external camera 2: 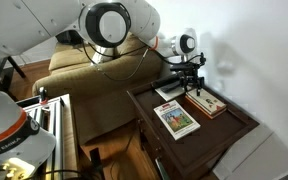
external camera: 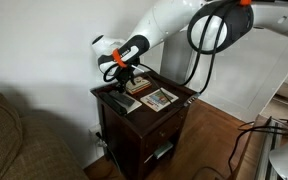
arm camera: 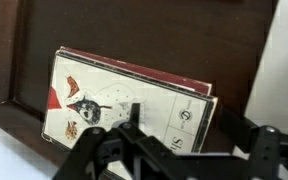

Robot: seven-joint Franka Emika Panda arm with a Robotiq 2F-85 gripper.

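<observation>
A stack of books (external camera 2: 206, 102) lies near the wall side of the dark cabinet top. Its upper cover is cream with drawn figures, and a red-edged book (arm camera: 134, 66) shows beneath in the wrist view. My gripper is over this stack, its fingers (arm camera: 130, 125) apart, one over the top cover and one past its edge. Nothing is seen held between them. From the side, the gripper (external camera 2: 193, 88) is low at the stack's far end; whether it touches the books I cannot tell.
A picture-covered book (external camera 2: 176, 118) lies flat beside the stack, and a grey-and-dark item (external camera: 122, 100) is near the cabinet's left edge. The white wall (external camera: 44, 40) stands close behind the cabinet (external camera: 149, 125). Some cabinet top is bare around the books.
</observation>
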